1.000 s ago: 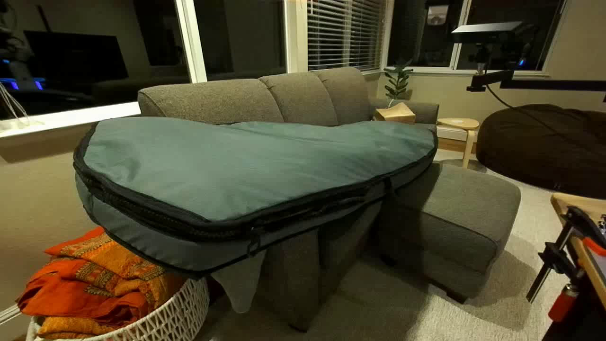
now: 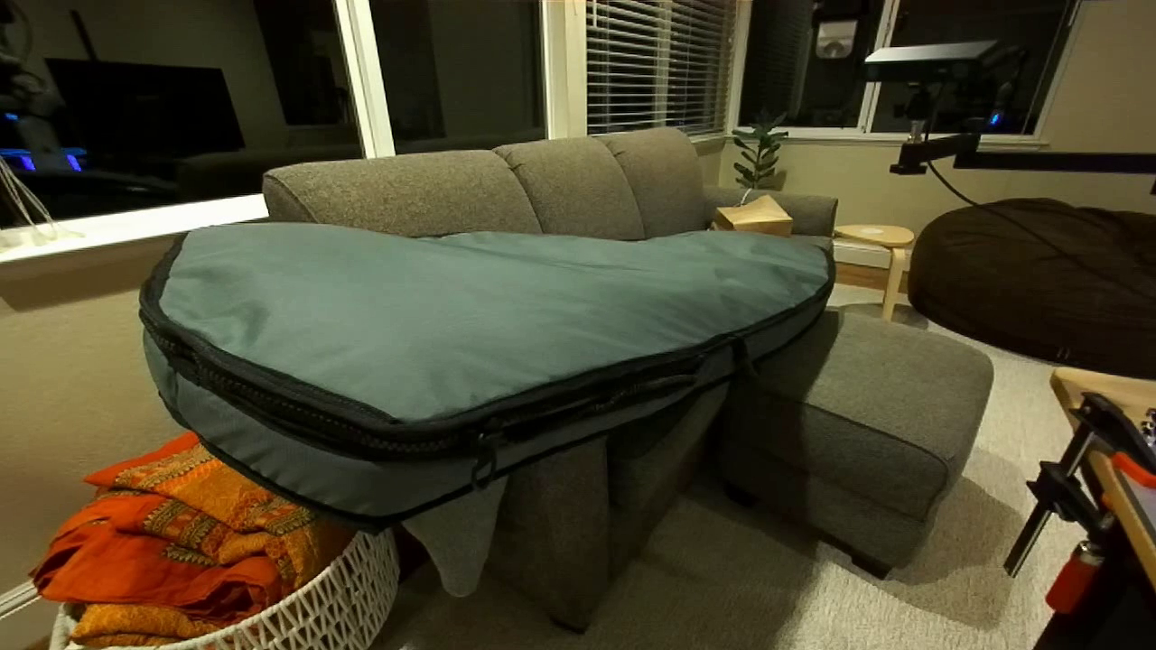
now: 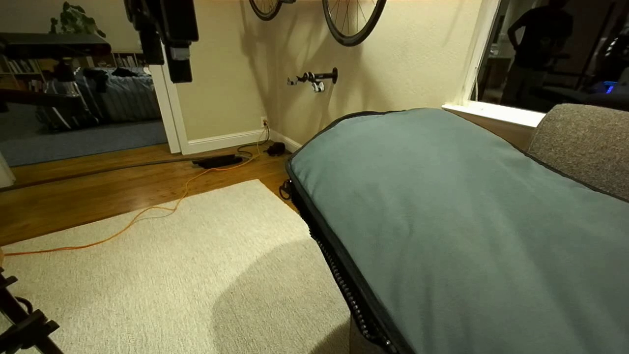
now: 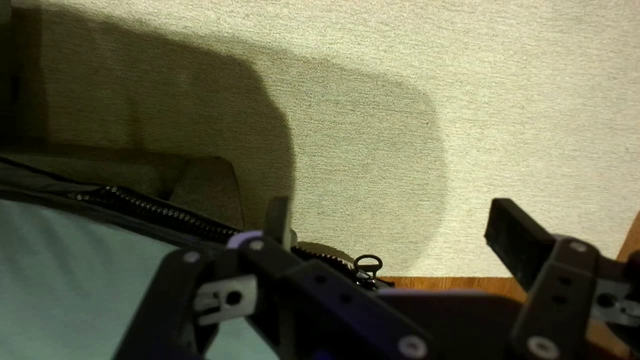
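A large teal padded bag (image 2: 466,314) with a black zipper along its edge lies across the grey couch. In exterior view 2 the bag (image 3: 448,194) fills the right side, its zipper (image 3: 348,289) running down the near edge. My gripper is open in the wrist view, nothing held between its fingers, with carpet far below the gap. A zipper pull with a loop (image 4: 367,263) shows low between the fingers, apart from them. The left finger (image 4: 277,222) overlaps the zipper line in this view. Black parts of my arm hang at the top left of exterior view 2.
The couch (image 2: 412,190) and its chaise (image 2: 899,379) stand under and beside the bag. A white basket (image 2: 358,601) of orange cloth sits below its left end. A table edge with a clamp (image 2: 1057,487) is at right. Carpet (image 3: 177,277) lies open beside the bag.
The bag and couch look unmoved.
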